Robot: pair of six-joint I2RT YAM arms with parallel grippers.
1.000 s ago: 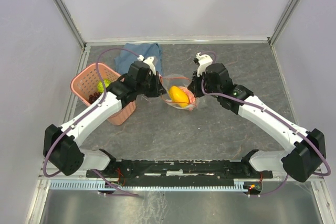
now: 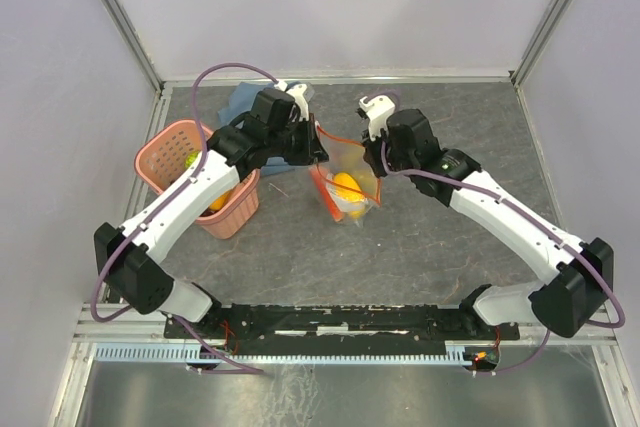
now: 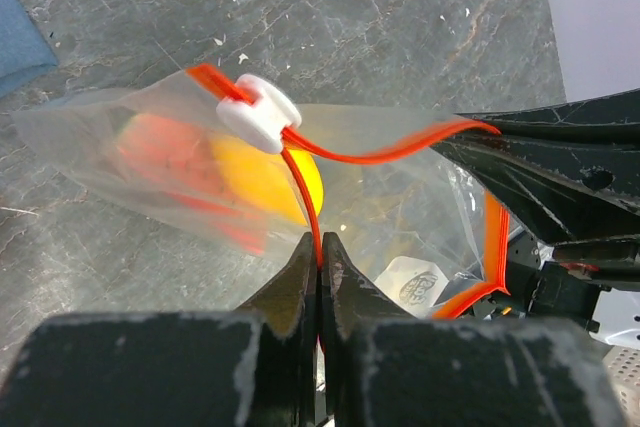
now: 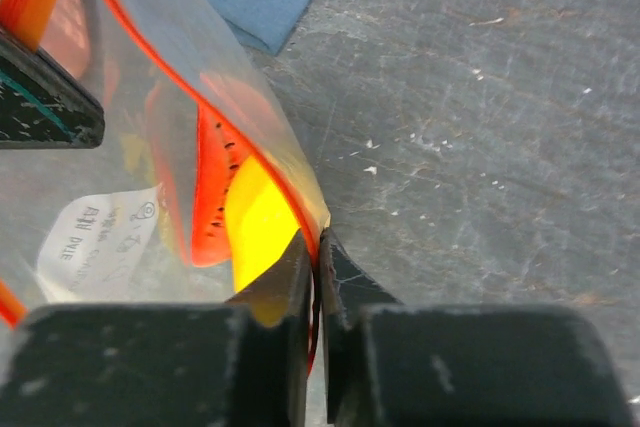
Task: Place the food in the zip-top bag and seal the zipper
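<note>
The clear zip bag (image 2: 345,157) with red edges hangs between my grippers. Inside lie a yellow food piece (image 2: 349,187) and red watermelon-like pieces (image 4: 210,227). My left gripper is shut on the bag's red-lined edge, just below the white zipper slider (image 3: 257,112). My right gripper has its fingertips closed around the opposite red-lined edge of the bag. A white date label (image 4: 90,242) shows on the bag.
A pink basket (image 2: 229,217) with more food stands at the left. A blue cloth (image 2: 243,98) lies behind the left arm. The grey table is clear at the right and front.
Both grippers have shifted, the left one slightly up and right, the right one slightly left. The bag now hangs more upright, with red pieces showing on its left side.
</note>
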